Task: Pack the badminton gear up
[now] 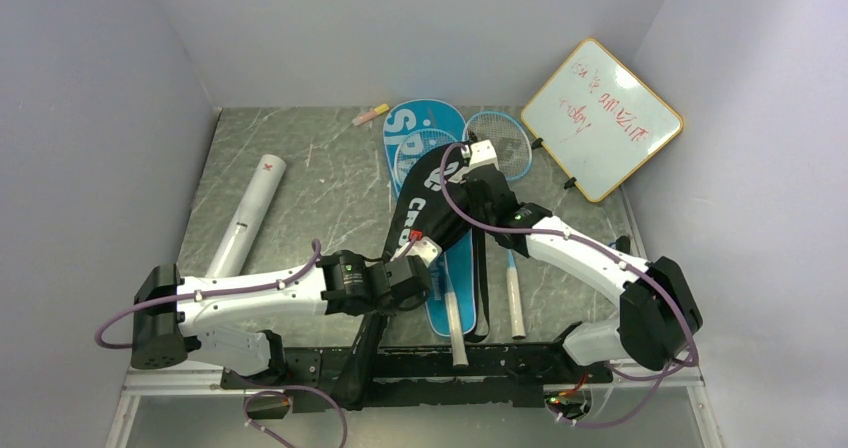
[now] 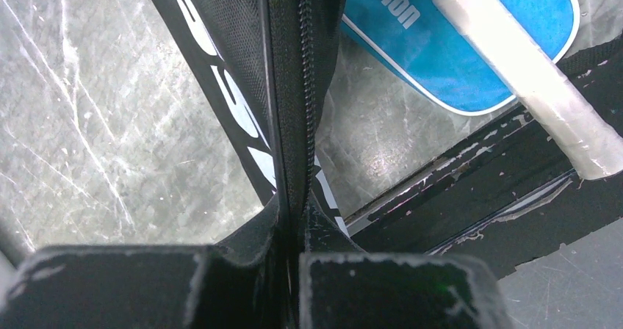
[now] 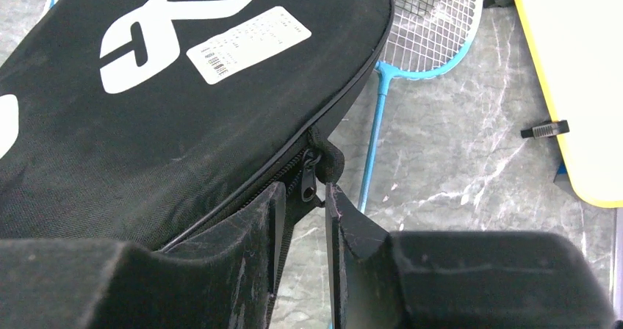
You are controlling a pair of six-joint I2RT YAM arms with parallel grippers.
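Observation:
The black racket bag (image 3: 184, 123) with white lettering lies over the blue bag (image 1: 410, 118) and a racket. My left gripper is shut on the black bag's zipped lower part. At the bag's upper right edge, my right gripper is part open at the zipper pull (image 3: 308, 175), its fingertips just below it; whether they touch it is unclear. A second racket (image 3: 426, 42) with a blue frame lies right of the bags. A racket handle (image 2: 529, 87) lies over the blue bag's lower end.
A whiteboard (image 1: 600, 118) stands at the back right. A white tube (image 1: 245, 218) lies at the left, a small yellow tube (image 1: 370, 114) at the back. The floor between the white tube and the bags is clear.

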